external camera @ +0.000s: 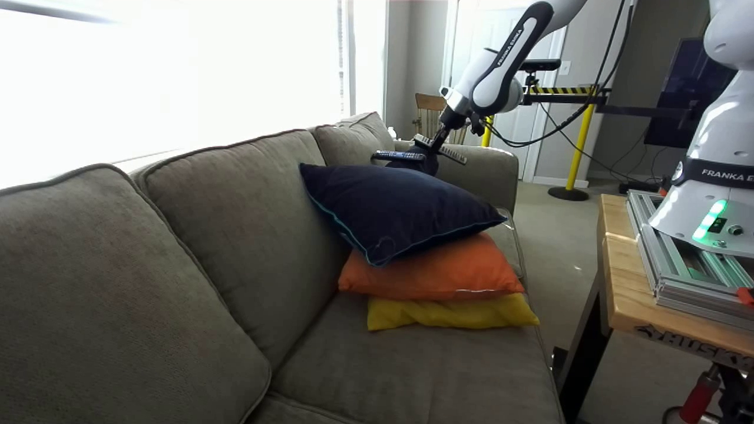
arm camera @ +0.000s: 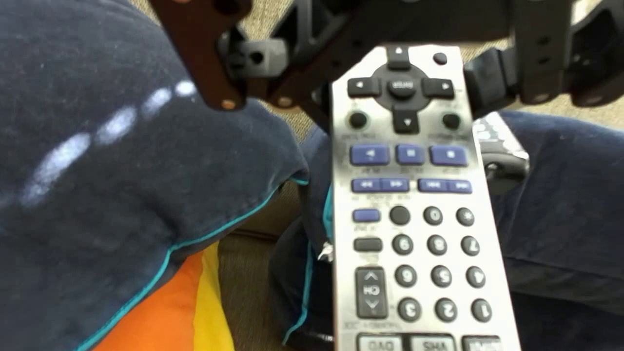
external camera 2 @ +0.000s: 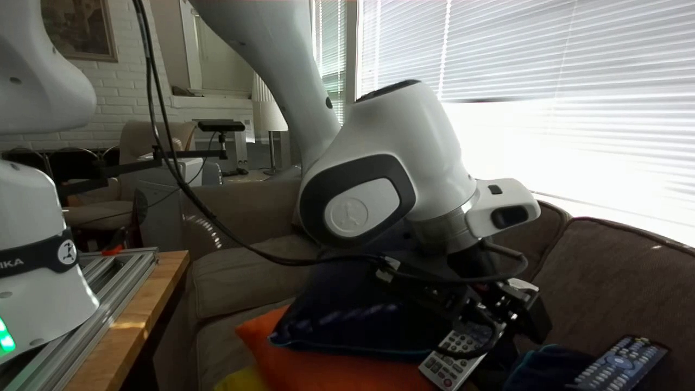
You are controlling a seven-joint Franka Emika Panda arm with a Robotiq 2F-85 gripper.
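A silver remote (arm camera: pixel 421 234) with blue and black buttons is clamped by its sides in my gripper, which is shut on it. In exterior view 1 this silver remote (external camera: pixel 453 153) is in the air beyond the pillow pile, below my gripper (external camera: pixel 439 136). Exterior view 2 shows the remote (external camera 2: pixel 457 352) slanting down from the fingers, partly covered by the gripper and cables. A second, dark remote (external camera: pixel 399 155) rests behind the top pillow, apart from the gripper; exterior view 2 shows it (external camera 2: pixel 622 366) at the lower right.
A navy pillow (external camera: pixel 403 205) lies on an orange pillow (external camera: pixel 438 268) and a yellow one (external camera: pixel 452 312) on the grey sofa (external camera: pixel 205 233). More navy cloth (arm camera: pixel 561 175) lies under the held remote, with a partly hidden silver-and-black object (arm camera: pixel 506 161). The wooden workbench (external camera: pixel 636 290) borders the sofa.
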